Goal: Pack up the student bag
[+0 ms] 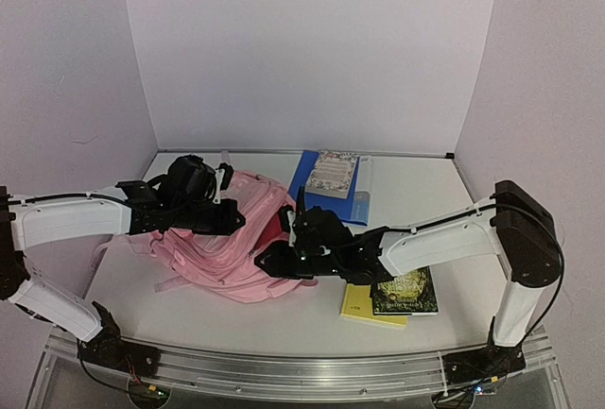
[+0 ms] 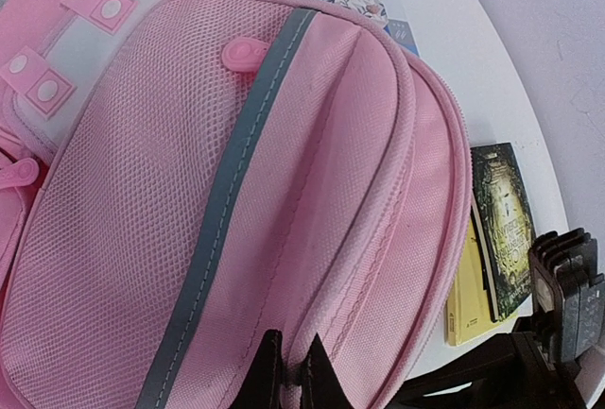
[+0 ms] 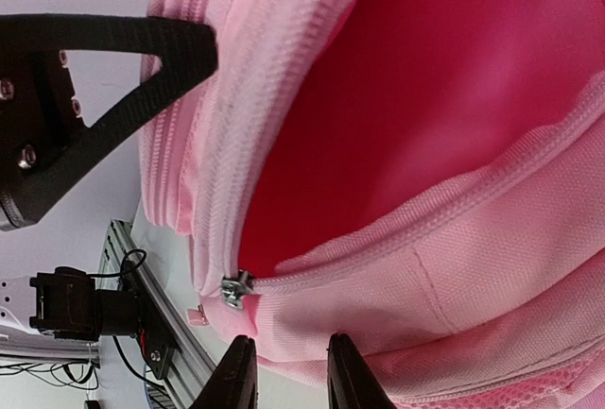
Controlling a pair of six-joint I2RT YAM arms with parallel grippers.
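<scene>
The pink school bag [image 1: 213,263] lies on the table at left centre, its mouth agape with a red lining [image 3: 406,107] showing. My left gripper is shut on the piped edge of the bag's flap, which runs between its fingertips. Over the bag's front rim, my right gripper stands open, its two fingers apart. Pink cloth and a metal zip pull [image 3: 236,288] lie just beyond those fingertips; I see nothing gripped there. A grey-white book [image 1: 331,174] rests on a blue folder [image 1: 301,180]. A dark book [image 1: 406,293] lies over a yellow book [image 1: 357,305].
A clear plastic piece [image 1: 362,196] lies partly beneath the blue folder. White walls enclose the table at the back and sides, with a metal rail [image 1: 302,360] along the front. Bare table shows at right and front. Both arms are close together over the bag.
</scene>
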